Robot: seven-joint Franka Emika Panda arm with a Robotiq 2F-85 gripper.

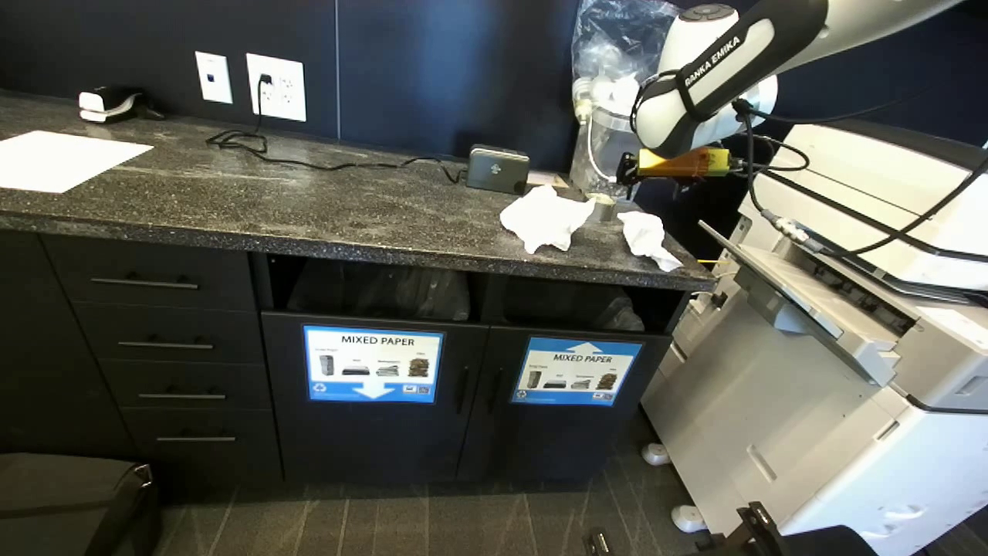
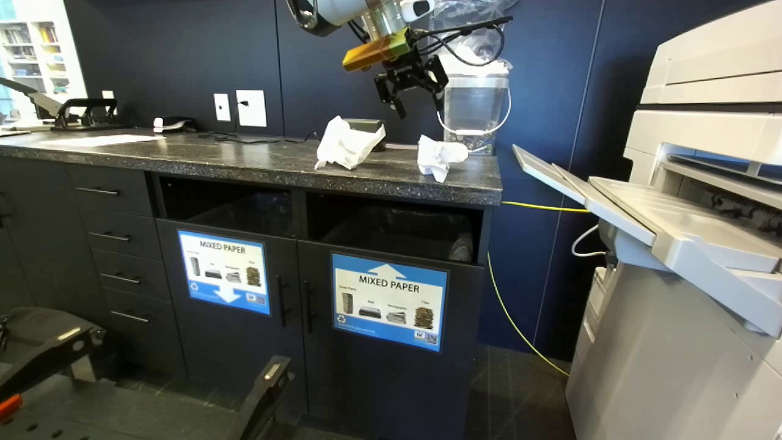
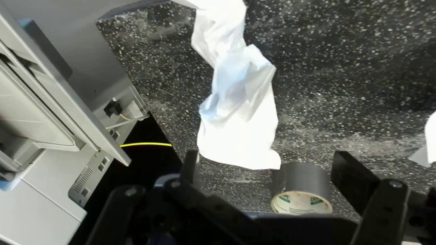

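Note:
My gripper (image 2: pixel 421 111) hangs above the right end of the counter, open, with nothing between its fingers. In the wrist view, a crumpled white paper (image 3: pixel 241 110) lies on the speckled dark counter ahead of the fingers. Close to that paper's near end sits a roll of grey tape (image 3: pixel 301 179), seen between the fingers and lower down. Another crumpled white paper (image 1: pixel 546 218) rests to the left in exterior view 1; only its edge (image 3: pixel 431 139) enters the wrist view.
A clear container (image 2: pixel 473 102) stands by the wall, behind the papers. A small grey box (image 1: pixel 497 170) is left of it. The printer (image 1: pixel 815 371) stands past the counter's right end. Open counter space (image 1: pixel 352 199) lies to the left.

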